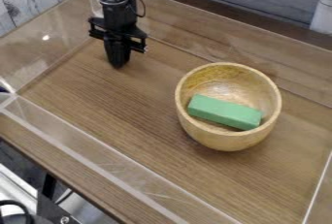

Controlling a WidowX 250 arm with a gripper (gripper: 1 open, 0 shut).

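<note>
My gripper (116,57) hangs low over the wooden table at the upper left, shut, with nothing visible between its fingers; the fingertips are small and dark. To the right, a tan bowl (228,80) holds a green block (223,112), lying at a tilt inside it.
The wooden table (116,150) is clear through its middle and lower part. A white cylindrical object (324,13) stands at the back right edge. Dark cables and parts lie off the table at the lower left.
</note>
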